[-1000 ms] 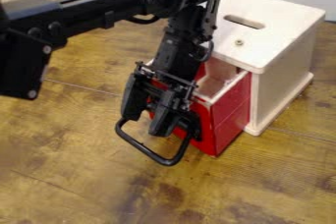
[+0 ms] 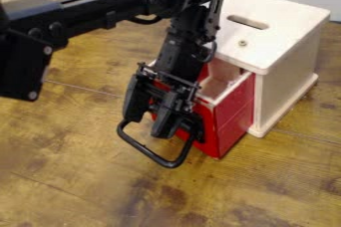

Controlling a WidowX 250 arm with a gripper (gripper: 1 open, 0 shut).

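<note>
A black robot arm reaches down from the top left to my gripper (image 2: 162, 115), which sits low over the front of a red drawer (image 2: 229, 124) with a pale interior. The drawer juts from a cream wooden cabinet (image 2: 282, 42) that has a slot and a small knob on top. The gripper's dark body and loop cover much of the drawer's left part and front, so its fingertips and whatever lies between them cannot be made out.
The wooden floor (image 2: 80, 161) is clear to the left and in front. A darker slatted wood piece (image 2: 74, 60) lies at the back left. A pale wall stands behind the cabinet.
</note>
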